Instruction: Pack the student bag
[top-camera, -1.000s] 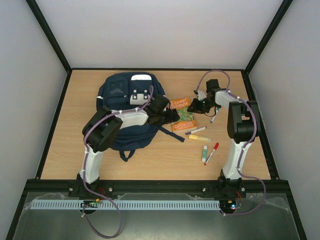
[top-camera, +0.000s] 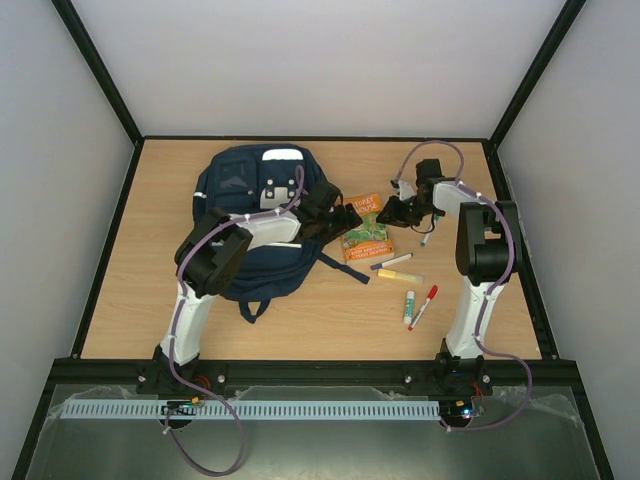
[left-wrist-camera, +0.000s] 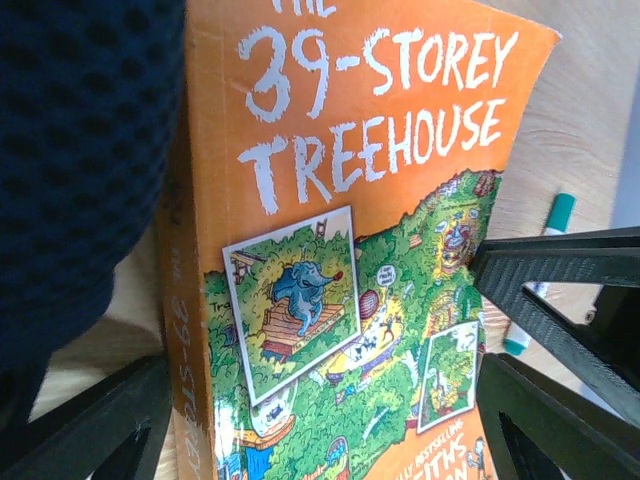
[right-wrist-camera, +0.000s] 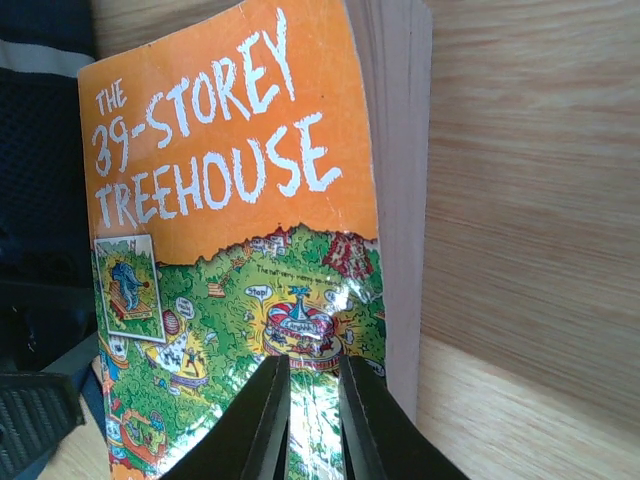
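Observation:
A thick orange-and-green book (top-camera: 365, 228) lies cover up beside the navy bag (top-camera: 262, 205). In the left wrist view, my left gripper is open, its fingers wide apart, one at the spine and the other over the right part of the cover. My right gripper is shut apart from a narrow gap, fingertips over the cover's right half with the cover showing behind them. From the left wrist view, its fingers (left-wrist-camera: 545, 262) reach the book's right edge. I cannot tell whether they grip the book.
A yellow marker (top-camera: 400, 276), a purple-capped marker (top-camera: 391, 261), a glue stick (top-camera: 409, 307) and a red marker (top-camera: 423, 308) lie in front of the book. A green-capped marker (top-camera: 428, 233) is near the right arm. A bag strap (top-camera: 343, 267) extends toward the book. The table's front left is clear.
My left gripper has shifted slightly toward the back and right over the book. The right arm and the bag look unchanged, and the book stays in about the same place.

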